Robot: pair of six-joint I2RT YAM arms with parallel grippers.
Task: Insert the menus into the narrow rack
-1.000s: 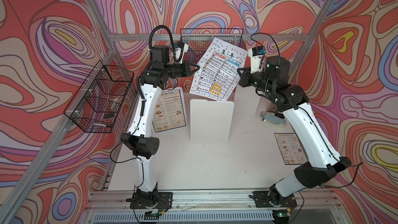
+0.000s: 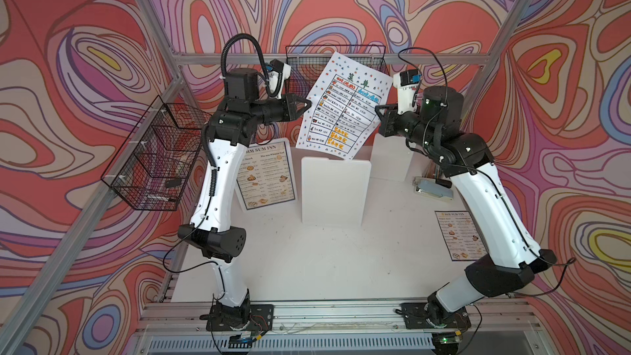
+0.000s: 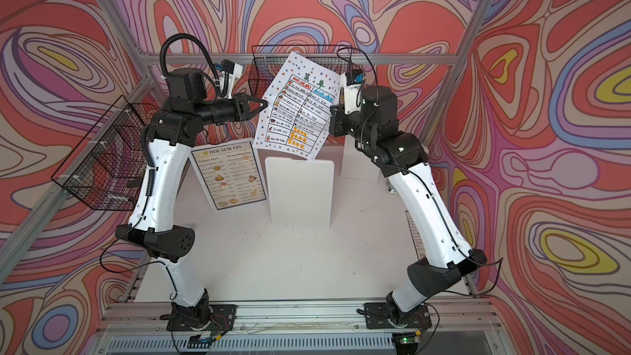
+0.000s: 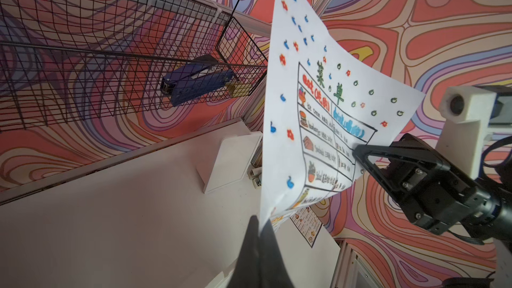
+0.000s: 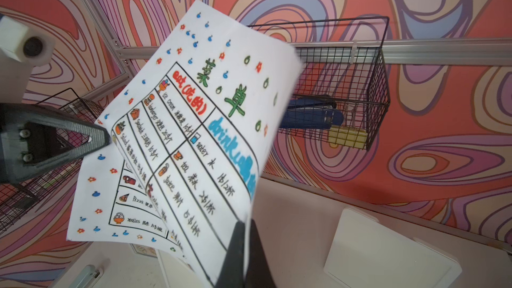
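A white handwritten menu sheet [image 2: 344,106] hangs tilted between my two grippers, its lower edge just above and overlapping the top of a white upright holder [image 2: 335,192]. From these views I cannot tell whether the two touch. My left gripper is shut on the sheet's left edge. On the opposite edge, my right gripper is shut, pinching the paper. The sheet bends between them, as the right wrist view shows. To the left a similar stand carries a Dim Sum Inn menu [image 2: 266,174].
Another white holder [image 2: 391,157] stands at the back right, near a clipboard [image 2: 433,188]. A printed menu [image 2: 461,235] lies at the right edge. Wire baskets hang behind [image 5: 330,74] and left [image 2: 154,157]. The table's front middle is clear.
My left gripper has shifted slightly left, drawing the sheet leftward and a little upward. The right arm has moved only slightly. Both grippers stay on the sheet.
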